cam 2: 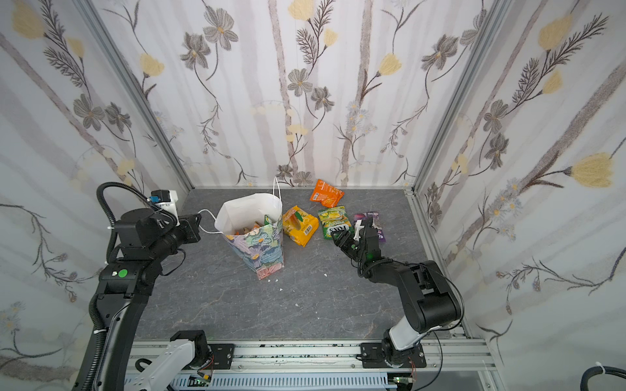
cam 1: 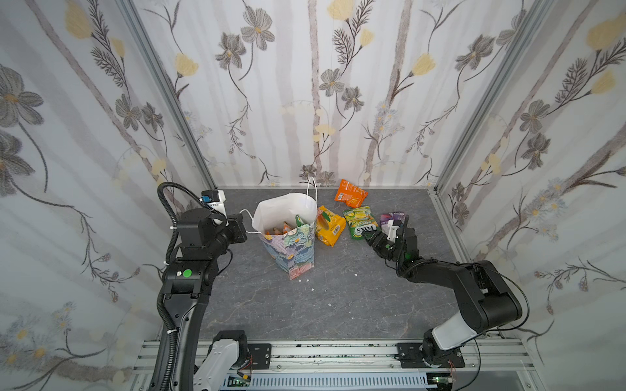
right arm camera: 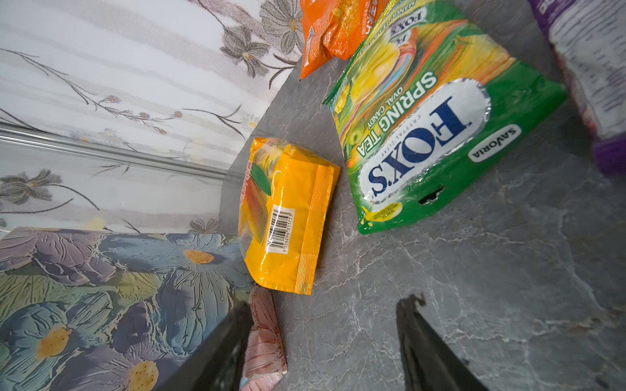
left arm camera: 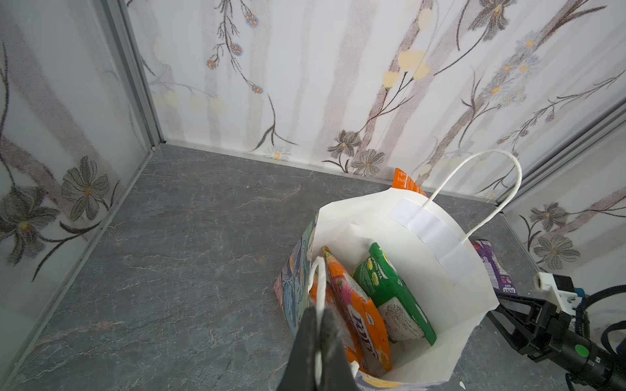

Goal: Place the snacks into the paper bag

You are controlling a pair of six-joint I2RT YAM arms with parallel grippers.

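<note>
The floral paper bag (cam 1: 290,251) stands upright with its white mouth open. Several snack packs lie inside, among them an orange pack (left arm camera: 358,306) and a green pack (left arm camera: 394,296). My left gripper is shut on the bag's near white cord handle (left arm camera: 317,277), left of the bag. Outside the bag, a yellow pack (right arm camera: 280,215) lies beside it, then a green Fox's pack (right arm camera: 424,123), an orange pack (right arm camera: 339,29) behind, and a purple pack (right arm camera: 593,58) at the right. Over the table in front of the green Fox's pack, my right gripper is open and empty.
The bag's far handle (left arm camera: 515,176) stands up in a loop. Small white scraps (cam 1: 311,289) are scattered in front of the bag. Bare grey table (cam 1: 352,299) spreads across the front, and a patterned wall (cam 1: 365,97) closes off the back.
</note>
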